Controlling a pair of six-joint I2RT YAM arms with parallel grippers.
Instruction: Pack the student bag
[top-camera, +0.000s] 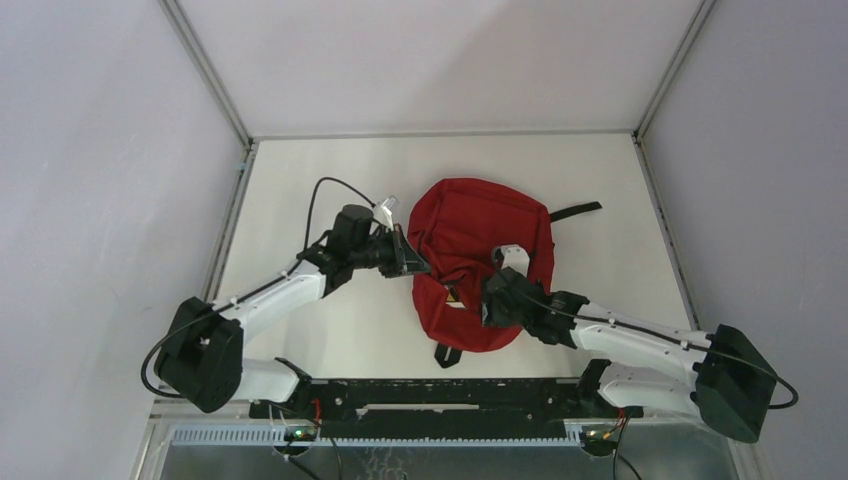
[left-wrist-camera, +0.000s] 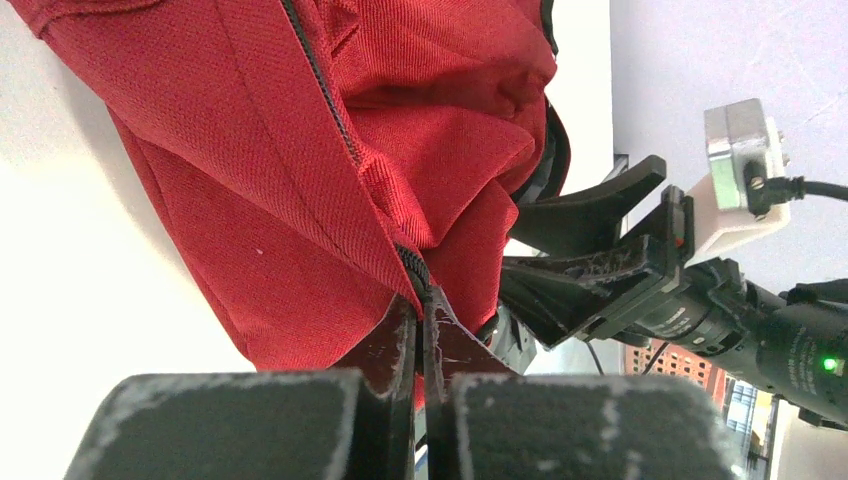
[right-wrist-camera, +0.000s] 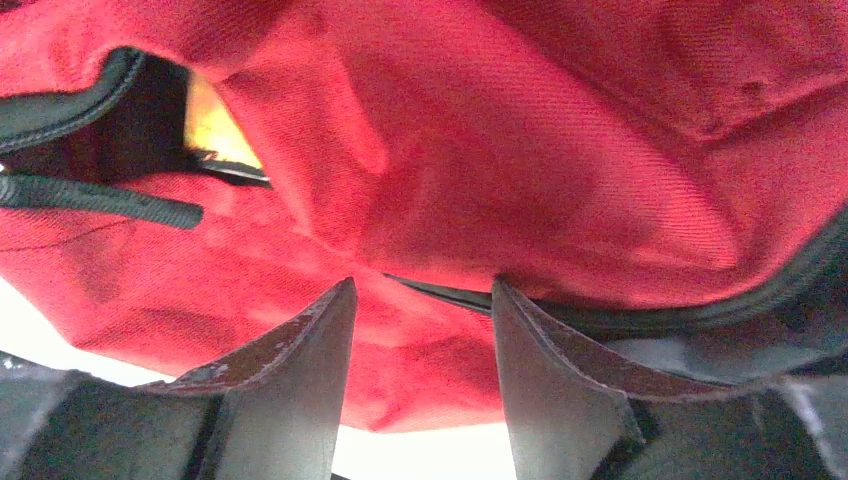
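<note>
The red bag (top-camera: 480, 210) lies on the white table, its opening edged by a zipper (left-wrist-camera: 318, 80). At the bag's left side my left gripper (top-camera: 427, 268) is shut, with a thin fold of red cloth by the zipper pinched at its fingertips (left-wrist-camera: 402, 335). My right gripper stands open above the bag's lower right part; only red cloth and a dark zipper edge show between and beyond its fingers. Inside the opening a yellow and white item (top-camera: 454, 298) shows partly, seen also as a yellow patch (right-wrist-camera: 215, 125) in the right wrist view.
A black strap (top-camera: 575, 211) sticks out at the bag's upper right, and another strap (top-camera: 447, 355) at its bottom. The table (top-camera: 320, 160) is clear left of and behind the bag. Both arms work close together over it.
</note>
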